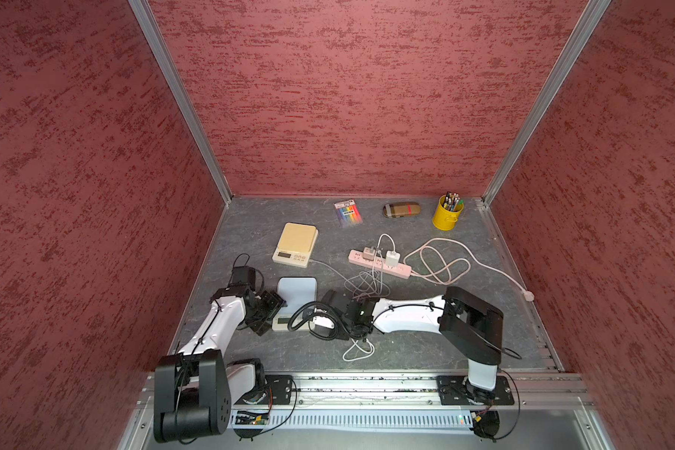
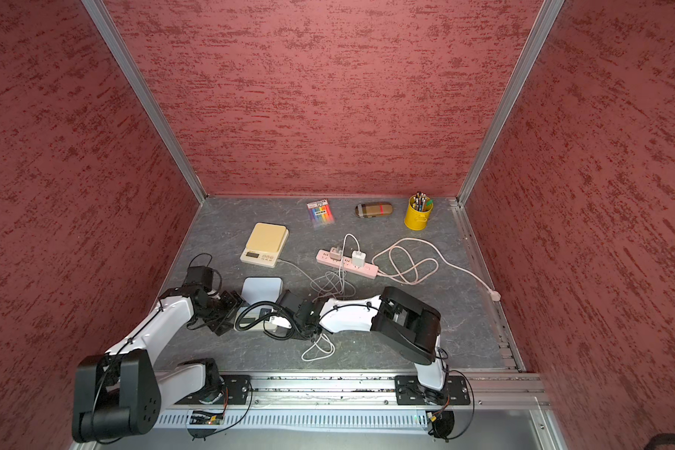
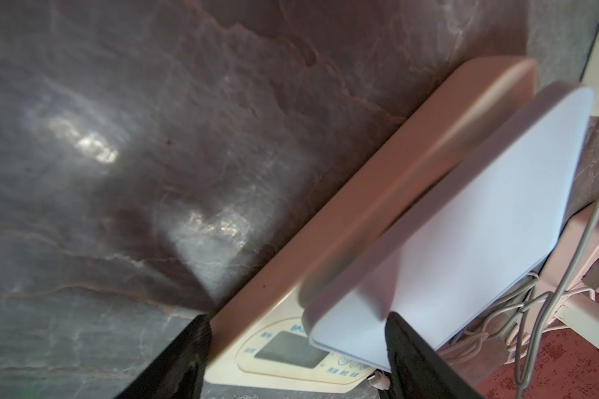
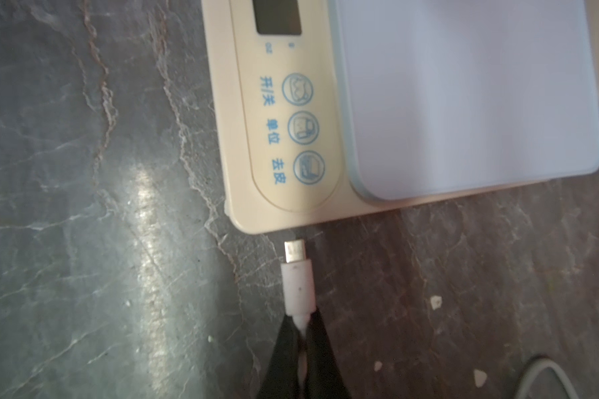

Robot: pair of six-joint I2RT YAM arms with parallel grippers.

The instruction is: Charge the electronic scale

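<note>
The near electronic scale, with a pale blue tray [image 3: 459, 226] on a cream body [image 3: 379, 206], lies flat at the table's front left. My left gripper is open astride its display end, one finger [image 3: 189, 352] close against the body's left side; whether the other touches cannot be told. My right gripper is shut on the neck of a white cable plug [image 4: 298, 286]. The plug's metal tip points at the scale's side edge near the button end, with a small gap in the right wrist view. The charging socket is out of sight.
Behind lies a yellow scale [image 1: 297, 241] with a thin cable attached. A pink power strip [image 1: 360, 258] with white adapters [image 1: 392, 258] and tangled cord [image 1: 367, 283] lies to the right. Pens in a yellow bucket [image 1: 444, 219] stand far back. The right side is mostly clear.
</note>
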